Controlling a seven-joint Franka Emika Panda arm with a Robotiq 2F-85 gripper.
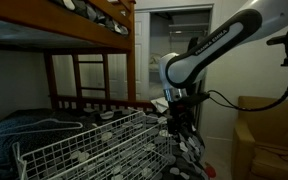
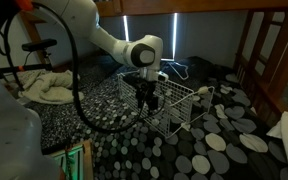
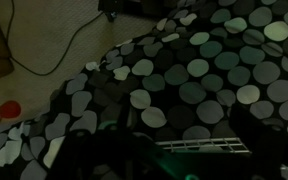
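My gripper (image 1: 179, 120) points down beside the far right end of a white wire rack (image 1: 94, 152), low over the polka-dot bedding. Exterior view 2 has the gripper (image 2: 147, 102) at the near left corner of the rack (image 2: 189, 112). Along the bottom of the wrist view, the dark fingers stand apart, open, with a strip of white wire (image 3: 199, 144) showing between them. No held object is visible, though that area is very dark. A white hanger (image 1: 46, 131) lies on the dark bedding at the left.
Dotted bedding (image 3: 174, 75) surrounds the rack. A wooden bunk frame (image 1: 89, 75) rises behind. To the right stands a tan armchair (image 1: 269, 140); a small red thing (image 3: 8, 109) is on the floor. A cable hangs off the arm.
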